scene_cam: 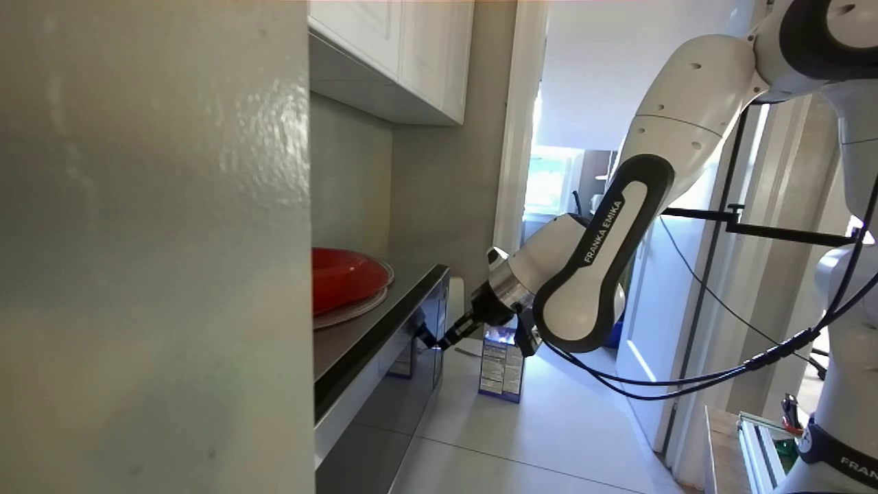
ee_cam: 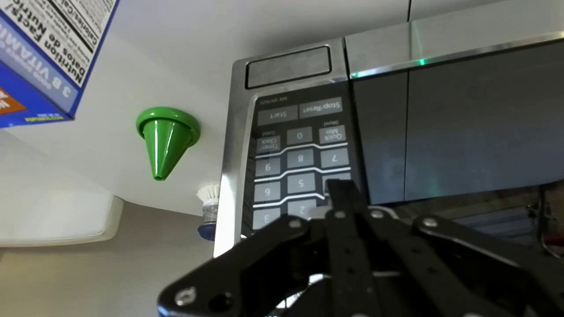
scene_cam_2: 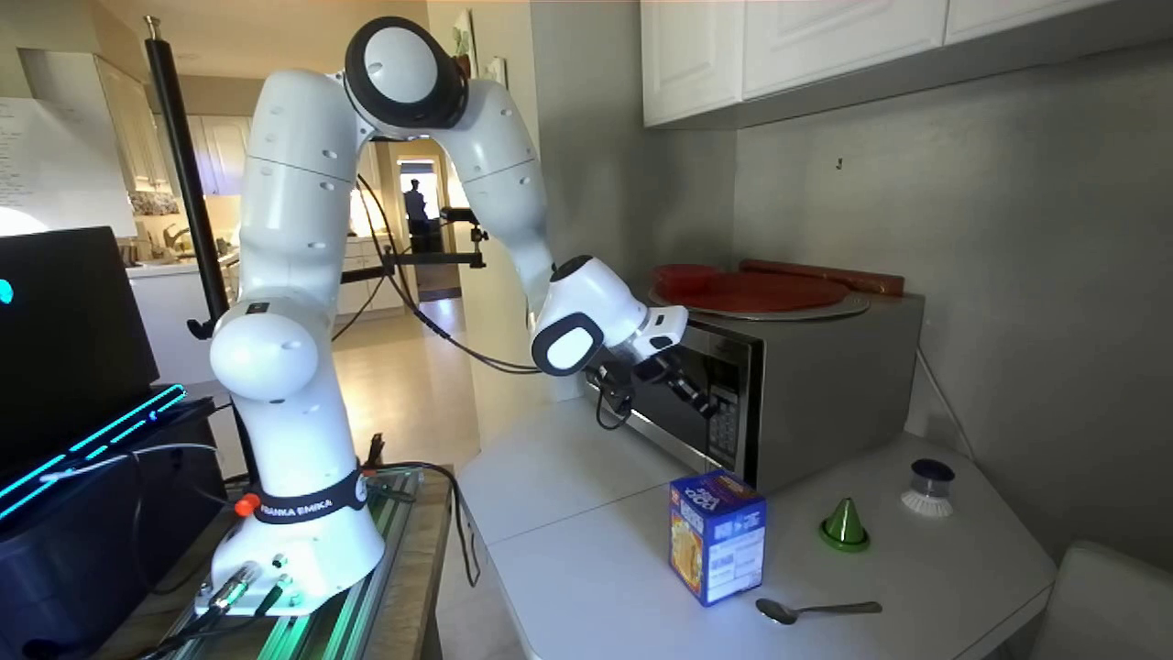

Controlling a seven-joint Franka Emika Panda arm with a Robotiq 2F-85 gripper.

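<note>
The microwave [scene_cam_2: 841, 385] stands on the counter against the wall, its front towards the arm. Its dark keypad [ee_cam: 300, 140] appears upside down in the wrist view, with Start and Stop/Reset at the top. My gripper is shut, and nothing shows between its fingers. The fingertips lie over the lower right of the keypad in that view, covering part of the keys below the 7. From the side, the gripper [scene_cam: 445, 342] is right up against the microwave front; whether it touches cannot be told.
A blue food box [scene_cam_2: 717, 539] stands in front of the microwave. Beside it on the counter are a spoon [scene_cam_2: 819, 609], a green cone [scene_cam_2: 846, 526] and a brush [scene_cam_2: 930, 488]. Red lids [scene_cam_2: 770, 291] lie on the microwave. The counter's left part is clear.
</note>
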